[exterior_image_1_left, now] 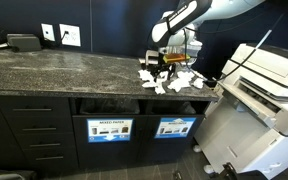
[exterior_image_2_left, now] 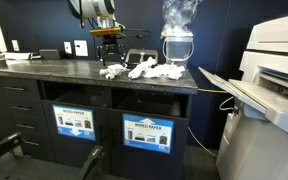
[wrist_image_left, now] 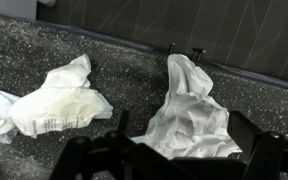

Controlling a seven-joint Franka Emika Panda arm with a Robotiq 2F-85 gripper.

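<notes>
In the wrist view my gripper is open, with its dark fingers spread to either side of a crumpled white paper [wrist_image_left: 189, 112]. That paper reaches up toward the counter's edge, and its lower part is hidden behind the gripper. To its left lies another white crumpled piece [wrist_image_left: 62, 103], apart from it. From outside, the gripper [exterior_image_1_left: 164, 73] hangs over the scattered white papers [exterior_image_1_left: 180, 82] at the counter's right end. How far its fingertips are above the paper cannot be told.
The dark speckled counter [exterior_image_1_left: 69, 75] is bare along its left. Below it are two open bins, one with a mixed paper label [exterior_image_2_left: 147, 132]. A white printer [exterior_image_2_left: 274, 80] stands to the right. A clear container [exterior_image_2_left: 177, 48] is behind the papers.
</notes>
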